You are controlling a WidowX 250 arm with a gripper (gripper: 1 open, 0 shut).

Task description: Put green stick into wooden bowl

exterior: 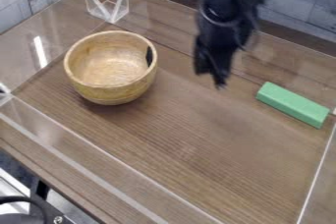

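On the right side of the table lies a green stick (293, 105), a flat block set at a slant, with nothing touching it. The wooden bowl (110, 68) stands upright at the left, and its visible inside is empty. My gripper (210, 68) hangs over the table between the two, blurred and dark. It is open, and no green shows at its fingers. The stick is well to its right, apart from it.
A clear plastic stand (108, 5) stands behind the bowl near the back left. Black cables (29, 208) lie at the lower left corner. The front and middle of the wooden table (184, 159) are clear.
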